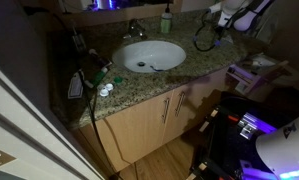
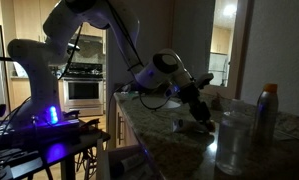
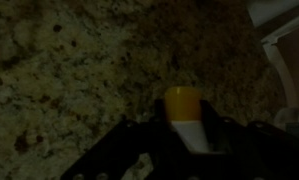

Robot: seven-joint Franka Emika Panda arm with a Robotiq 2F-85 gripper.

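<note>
A white object with an orange end (image 3: 183, 103) lies between the dark fingers of my gripper in the wrist view. My gripper is shut on it, its orange end sticking out beyond the fingertips. Speckled granite fills the background, too dark to judge the gap beneath. From the second exterior view, the gripper (image 2: 199, 112) is low over the counter (image 2: 154, 132), where a pale shape (image 2: 194, 127) shows at its tips. The first exterior view has the arm (image 1: 246, 20) over the counter's far right end, the held thing too small to make out.
A clear container (image 2: 232, 142) and a bottle (image 2: 266, 115) stand close to the gripper. A sink (image 1: 149, 55) is set in the counter. A soap bottle (image 1: 166, 20) stands behind it; small white items (image 1: 106, 90) lie near its left front.
</note>
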